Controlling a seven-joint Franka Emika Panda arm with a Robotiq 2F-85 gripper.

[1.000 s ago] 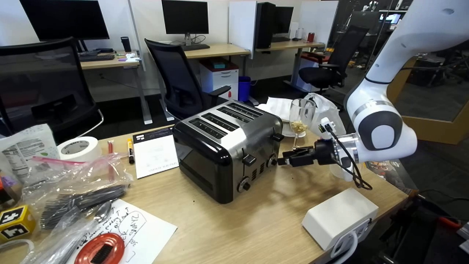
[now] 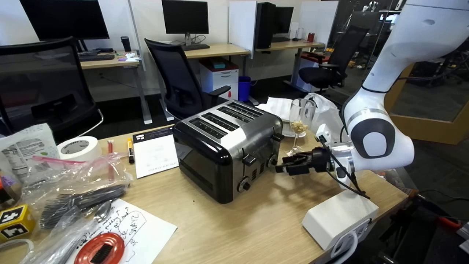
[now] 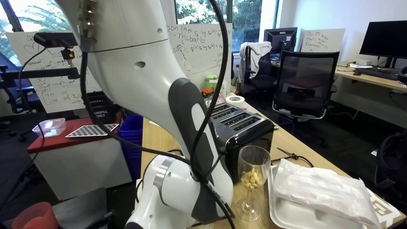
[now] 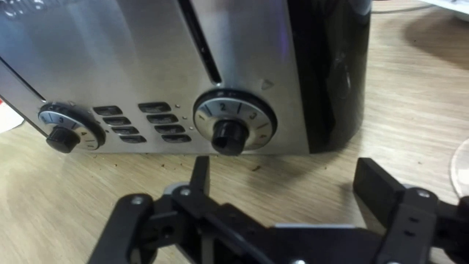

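Note:
A four-slot toaster [image 2: 233,140], steel with black ends, stands on the wooden table. Its front carries two numbered dials with black knobs: the right knob [image 4: 229,136] and the left knob [image 4: 63,139] in the wrist view. My gripper is open in front of the right dial, its left finger [image 4: 200,176] and right finger [image 4: 373,180] wide apart with only bare table between them. The right knob lies ahead of the fingertips, nearer the left one, and is not gripped. Exterior view 2 has the gripper hidden behind the arm.
Close behind my gripper stands a wine glass [image 3: 253,168] holding nuts, beside a white tray [image 3: 278,213] with a plastic bag. A white box [image 2: 338,217] sits at the table's front right edge. Bags and a brush [image 2: 83,202] crowd the left; the middle front is clear.
The gripper has shifted slightly in front of the toaster, a little lower and nearer the camera, and its wrist has tilted. The toaster has not moved.

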